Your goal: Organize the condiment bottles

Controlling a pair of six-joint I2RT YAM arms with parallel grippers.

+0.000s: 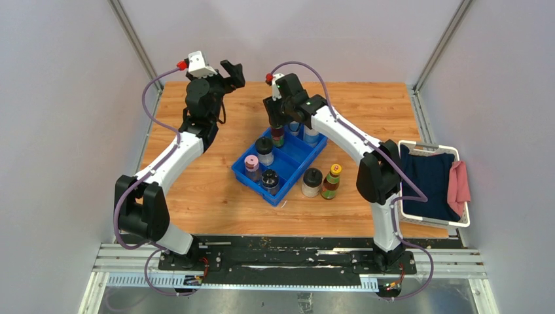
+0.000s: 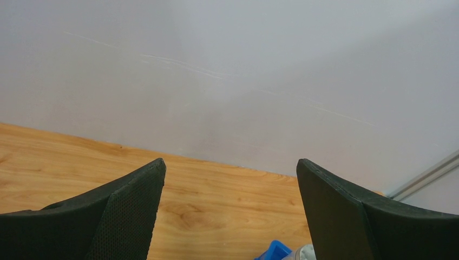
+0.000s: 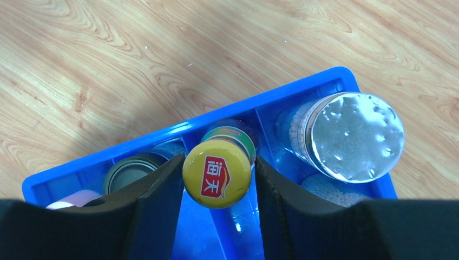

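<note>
A blue divided tray (image 1: 298,163) holds several jars and bottles, among them a black-lidded jar (image 1: 265,150) and a pink-lidded jar (image 1: 252,167). A bottle with a yellow cap (image 3: 216,173) stands in a middle compartment, with my right gripper's fingertips (image 3: 219,168) either side of the cap; whether they grip it is unclear. My left gripper is open and empty above the table's back left. A black-lidded jar (image 1: 312,183) and a yellow-capped bottle (image 1: 331,180) stand outside the tray at its front right.
A white basket with dark and pink cloths (image 1: 429,186) sits at the right edge. The wooden table (image 1: 190,209) is clear left of the tray. Walls border the table at the back and sides.
</note>
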